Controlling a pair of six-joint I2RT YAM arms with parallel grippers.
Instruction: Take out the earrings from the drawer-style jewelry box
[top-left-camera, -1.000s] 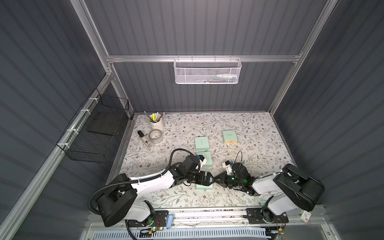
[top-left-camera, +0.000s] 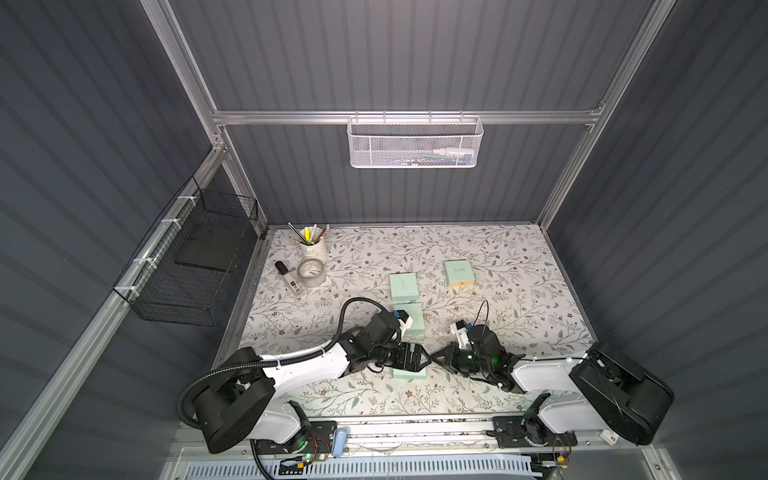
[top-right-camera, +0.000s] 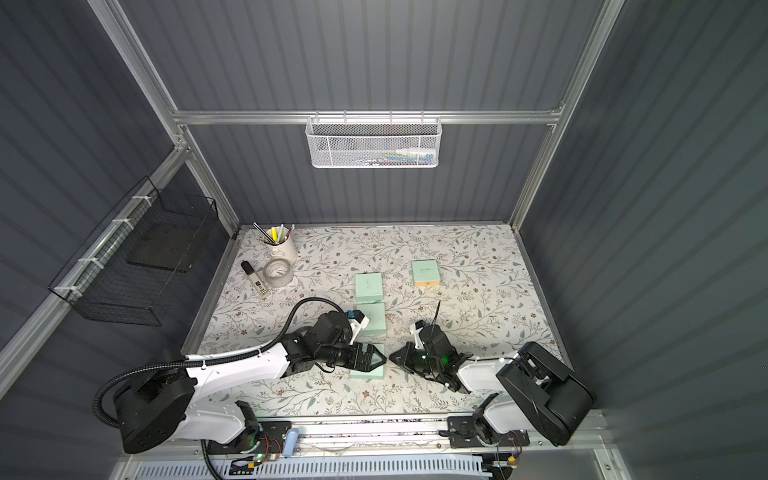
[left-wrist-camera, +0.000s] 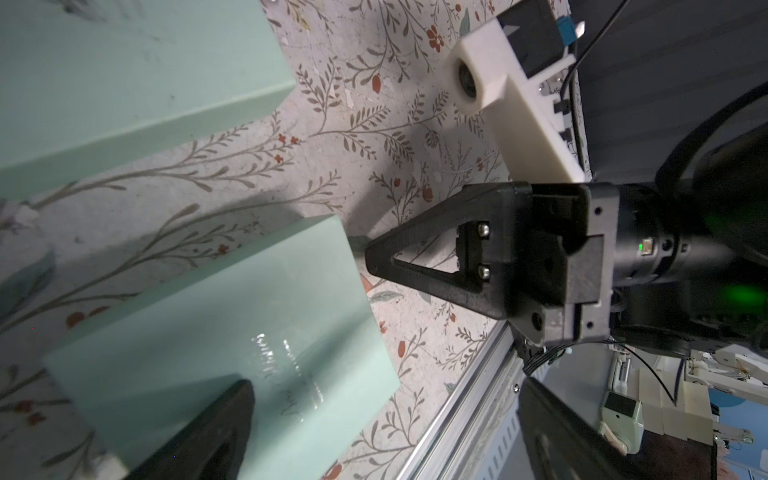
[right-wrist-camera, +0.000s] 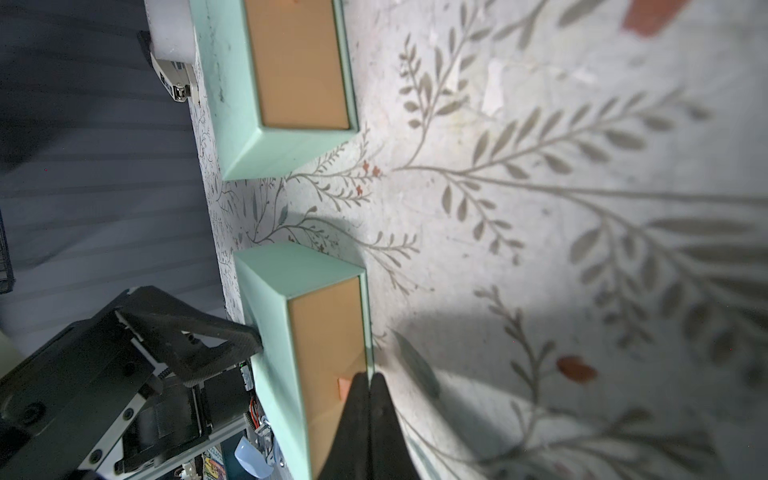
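Note:
A mint drawer box (left-wrist-camera: 240, 336) lies near the table's front under my left gripper (top-left-camera: 412, 357), which stands open above it. In the right wrist view this box (right-wrist-camera: 272, 336) shows a tan drawer face (right-wrist-camera: 324, 336) with a small orange tab (right-wrist-camera: 345, 388); the drawer appears closed. My right gripper is shut, its tips just in front of that tab, nothing visible between them. No earrings are in view.
More mint boxes (top-left-camera: 404, 285) stand behind, one apart (top-left-camera: 458, 270) at back right. A tape roll (top-left-camera: 311, 281), a marker (top-left-camera: 285, 280) and a pen cup (top-left-camera: 314, 250) stand at left. The table's right side is otherwise clear.
The fingers of my right gripper closed without catching the small orange tab on the front box's drawer. My right arm has shifted a little to the right, its gripper slightly away from the front box. My left arm has not visibly moved.

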